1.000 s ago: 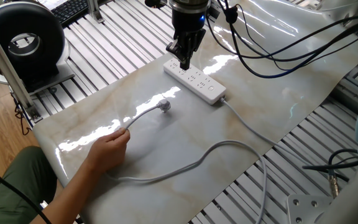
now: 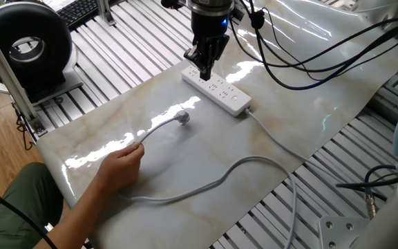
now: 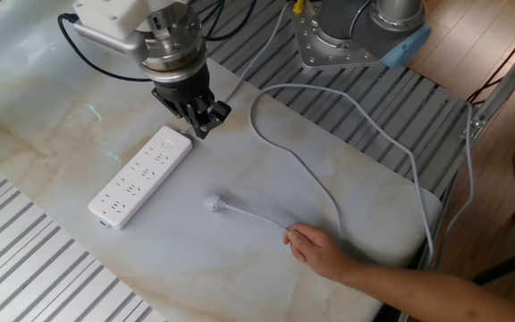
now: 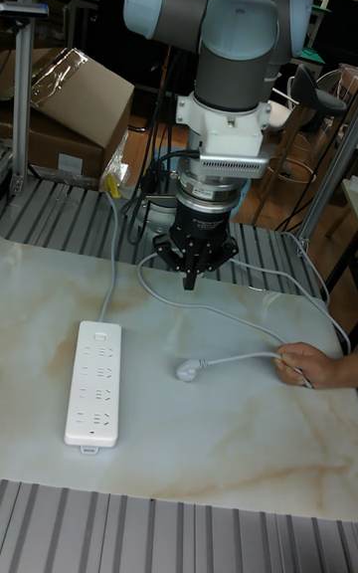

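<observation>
A white power strip (image 3: 140,177) lies flat on the marbled sheet, its sockets facing up. The white plug (image 3: 213,203) is at the end of a pale cable, apart from the strip. A person's hand (image 3: 316,252) grips that cable a short way behind the plug; whether the plug touches the sheet is hard to tell. My black gripper (image 4: 190,284) points down above the sheet, clear of both plug and strip. Its fingertips are together, with nothing visible between them. In exterior view 1 the gripper (image 2: 205,75) overlaps part of the strip (image 2: 216,91).
The pale cable (image 3: 302,161) loops across the sheet near the robot's base (image 3: 342,40). Dark cables (image 2: 309,69) hang beside the arm. A black spool (image 2: 26,45) stands at one side. Much of the marbled sheet (image 4: 233,446) is bare.
</observation>
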